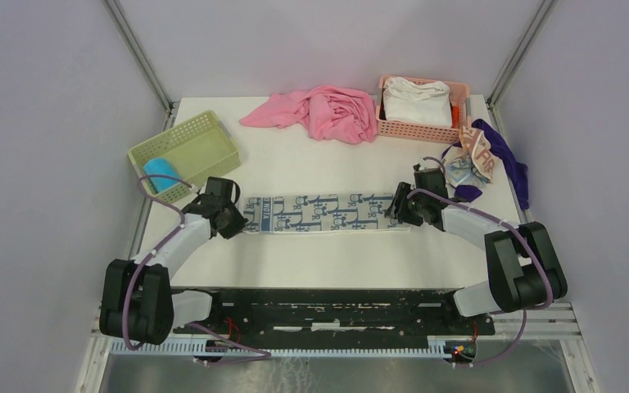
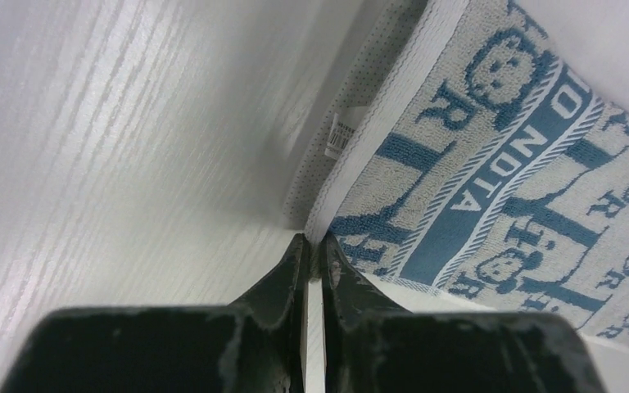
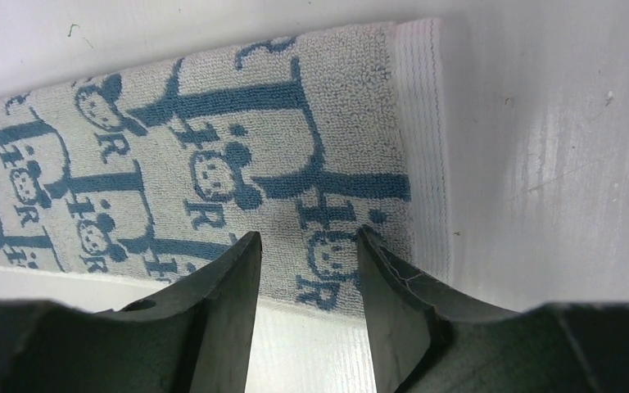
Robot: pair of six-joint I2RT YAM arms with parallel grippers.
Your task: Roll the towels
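Note:
A white towel with a blue pattern (image 1: 319, 214) of round-eared cartoon faces and letters lies as a long folded strip across the table's middle. My left gripper is shut on the near corner of its left end, where the white hem (image 2: 393, 106) rises slightly and a tag (image 2: 342, 131) shows on the underside. At the strip's other end, my right gripper is partly open above the cloth, its fingers (image 3: 244, 266) spread with nothing held between them. The towel's right hem (image 3: 423, 123) runs just beyond these fingers.
A green basket (image 1: 219, 155) holding a blue rolled towel (image 1: 160, 173) stands at the back left. Pink cloth (image 1: 328, 113) and a pink basket with white towels (image 1: 423, 100) are at the back. Crumpled cloths (image 1: 472, 155) lie at right. The table front (image 1: 319, 266) is clear.

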